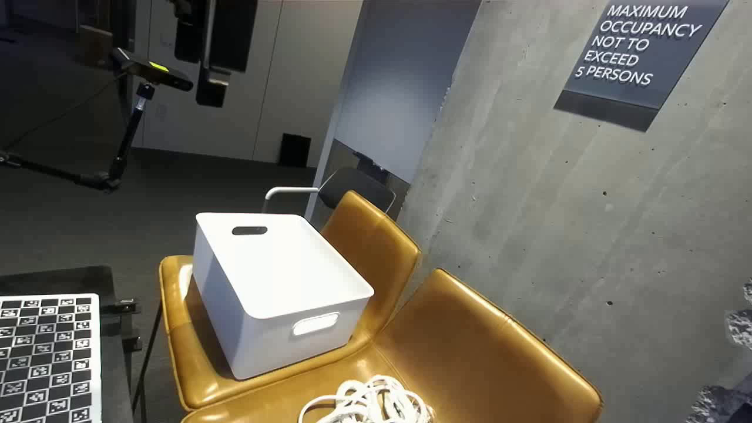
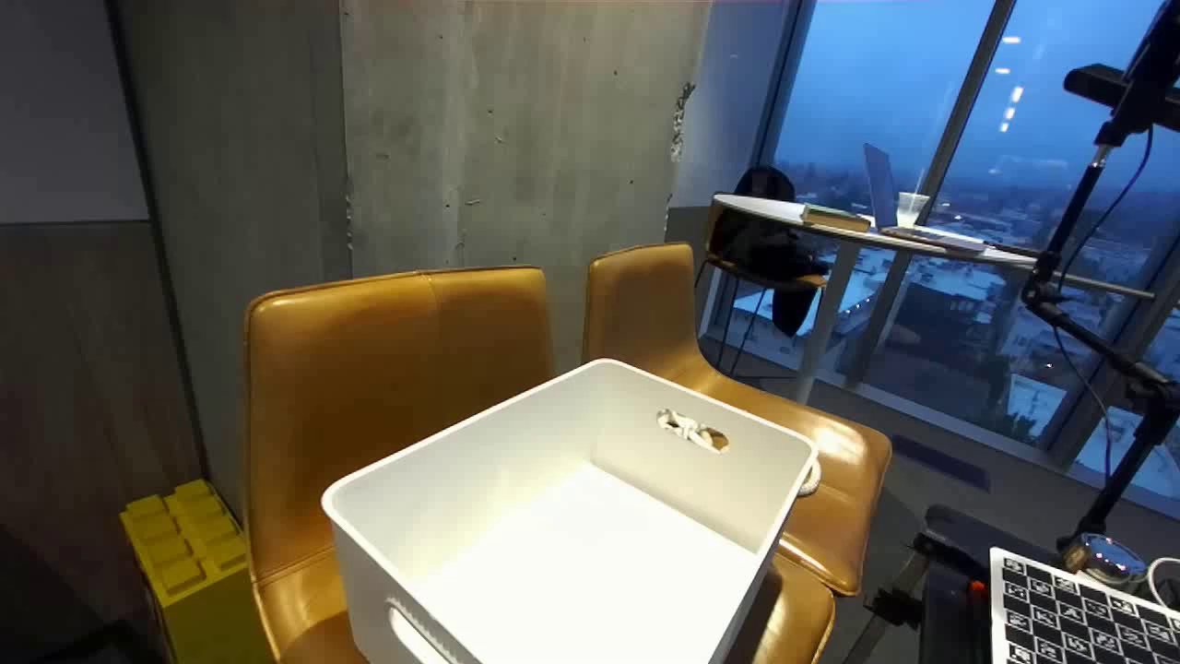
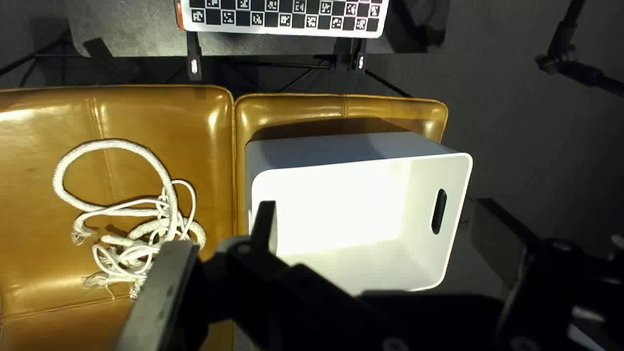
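A white, open-topped box (image 1: pixel 284 268) with handle slots rests on a tan chair seat. In exterior view 2 its inside is bare, apart from rope showing at the far handle slot. A coiled white rope (image 3: pixel 143 216) with frayed ends lies on the neighbouring seat, left of the box (image 3: pixel 450 234) in the wrist view. My gripper is open above the chairs, its fingers spread wide across the lower part of the wrist view. Between them I see the box below and nothing held. The gripper's dark body covers the box's near side.
The two tan chairs (image 3: pixel 35 175) stand side by side against a concrete wall (image 1: pixel 564 211). A checkered marker board (image 1: pixel 49 352) lies on a dark table facing them. A camera stand (image 1: pixel 127 141) and a yellow block (image 2: pixel 194 553) are nearby.
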